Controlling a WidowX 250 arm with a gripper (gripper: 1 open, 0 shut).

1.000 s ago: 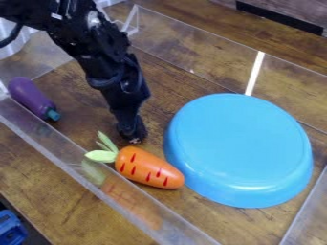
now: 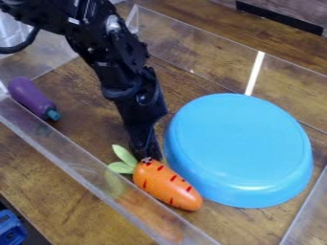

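Note:
My black gripper [image 2: 145, 148] points down at the centre, its tips low beside the left edge of the blue plate and right at the top of the carrot [image 2: 166, 184], whose pale green leaves lie to its left. Whether the fingers are open or shut is hard to see. The blue plate [image 2: 239, 148] lies upside down or flat on the wooden floor of a clear-walled bin.
A purple eggplant [image 2: 32, 97] lies at the left by the clear wall [image 2: 90, 172]. The wooden surface [image 2: 205, 67] behind the plate is bare. A blue object [image 2: 8, 230] sits outside at the lower left.
My gripper has moved right and down toward the plate's edge. The carrot has shifted right and turned to point more steeply toward the bottom of the view.

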